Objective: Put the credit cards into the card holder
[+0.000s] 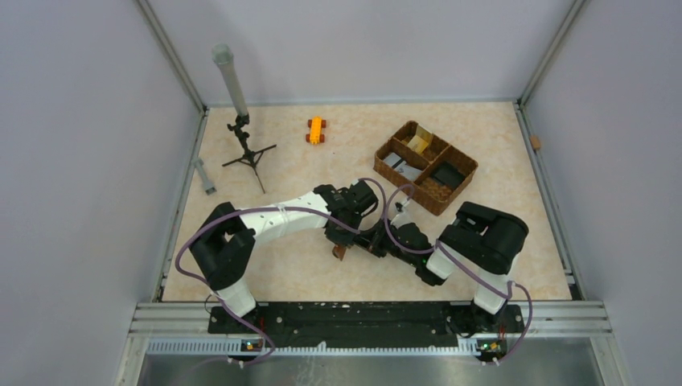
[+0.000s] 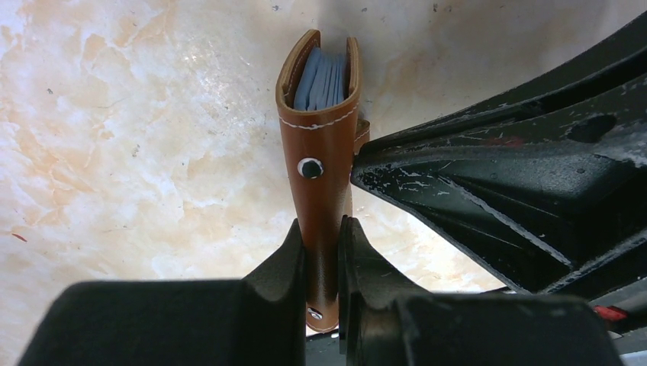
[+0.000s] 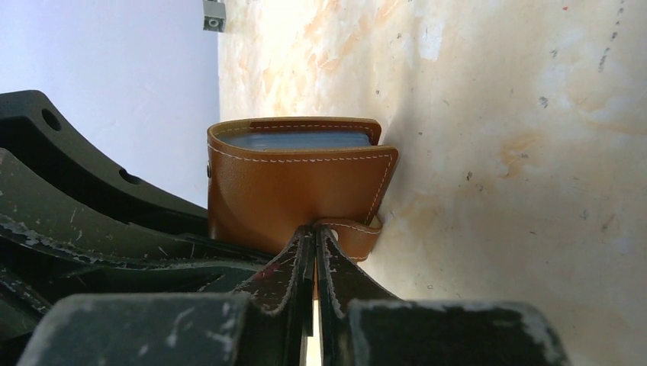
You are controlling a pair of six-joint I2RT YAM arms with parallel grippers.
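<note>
A brown leather card holder with white stitching and pale sleeves inside is held upright by my left gripper, which is shut on it; in the right wrist view the holder (image 3: 290, 187) shows its side and a small snapped flap. My right gripper is shut, its tips at the flap by the holder's lower part, with nothing clearly between them. From above, both grippers meet over the holder (image 1: 339, 251), mostly hidden by the arms. No loose card can be made out near the grippers.
A wicker basket (image 1: 441, 199) with compartments holding pale, yellow and dark items stands at the back right. An orange toy car (image 1: 316, 129), a black tripod (image 1: 245, 149) and a grey object (image 1: 205, 178) lie toward the back left. The table's back middle is clear.
</note>
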